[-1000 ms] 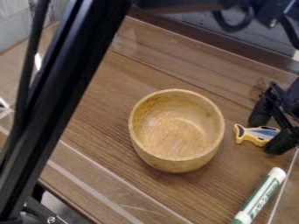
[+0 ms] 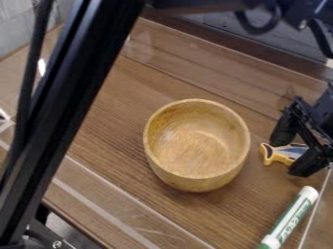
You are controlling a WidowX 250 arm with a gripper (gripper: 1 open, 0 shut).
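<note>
At the right edge of the camera view my black gripper point(image 2: 297, 148) is down low over a small yellow and blue object point(image 2: 277, 154), which lies on the wooden table between the bowl and the right edge. Its fingers surround or sit just above the object's right part; whether they grip it I cannot tell. A round wooden bowl point(image 2: 196, 145) stands in the middle of the table. A white and green marker point(image 2: 290, 216) lies at the lower right.
The wooden table point(image 2: 156, 68) is clear behind and left of the bowl. A dark link of my robot arm crosses the left side of the view. A grey wall stands at the back right.
Since a second ago my gripper has shifted slightly around the yellow and blue object. The bowl and marker have not moved.
</note>
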